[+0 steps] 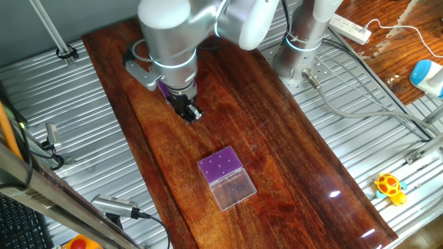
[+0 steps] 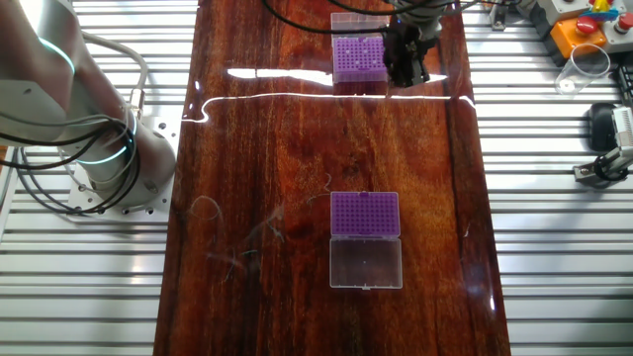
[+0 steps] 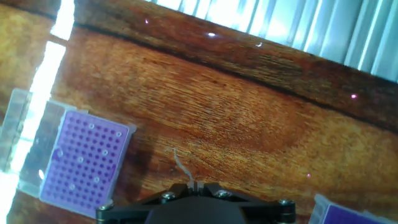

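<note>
My gripper [image 1: 196,117] hangs over the wooden table between two purple racks in clear boxes. In the wrist view its fingertips [image 3: 193,185] are together; whether anything tiny sits between them is too small to tell. The far rack [image 2: 358,59] has its clear lid [image 2: 358,22] open away from the middle. Several small pale tubes show in that same far rack [image 3: 85,163], left of the fingers. The other rack [image 2: 364,214] lies flat, its transparent lid [image 2: 366,263] opened outward; only its corner [image 3: 342,214] enters the wrist view. In exterior view 1 the arm mostly hides the far rack.
Bare wooden tabletop [image 2: 287,148] separates the two boxes. Slatted metal [image 1: 83,124] surrounds the board. A camera-like device [image 1: 114,205] stands beside the left edge, and a toy turtle [image 1: 389,185] lies off to the right. Glare crosses the far lid.
</note>
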